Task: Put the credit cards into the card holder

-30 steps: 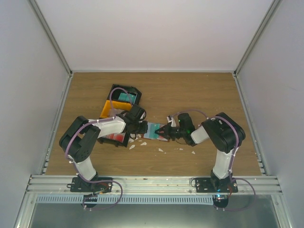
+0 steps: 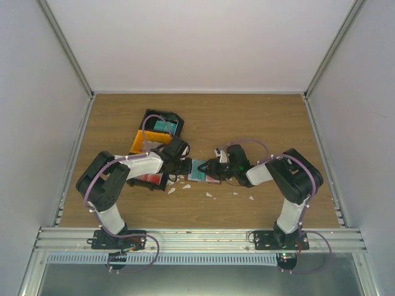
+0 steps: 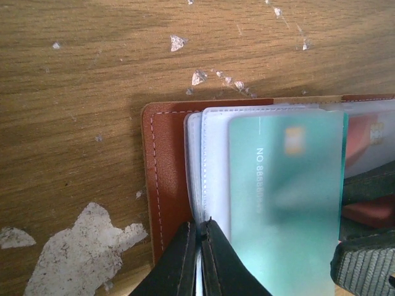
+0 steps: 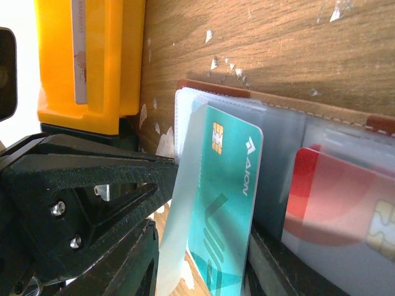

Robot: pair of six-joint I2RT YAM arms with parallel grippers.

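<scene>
The brown card holder [image 3: 166, 179] lies spread on the table, its clear sleeves showing. My left gripper is shut on the edge of the sleeve pages at the holder's left side. A teal card [image 4: 231, 179] with a gold chip sits in a clear sleeve, which looks tilted up in the right wrist view. On either side of this card stand the parted fingers [image 4: 148, 253] of my right gripper; whether they touch it I cannot tell. A red card [image 4: 333, 197] shows in the neighbouring sleeve.
Left of the holder stand an orange box [image 2: 142, 139], a black box [image 2: 176, 117] with teal cards, and another with red cards [image 2: 153, 179], partly under my left arm. White flakes [image 2: 208, 194] dot the wood. The table's right and back are free.
My right gripper has shifted slightly toward the back of the table, over the holder's right part. My left arm has stayed almost still.
</scene>
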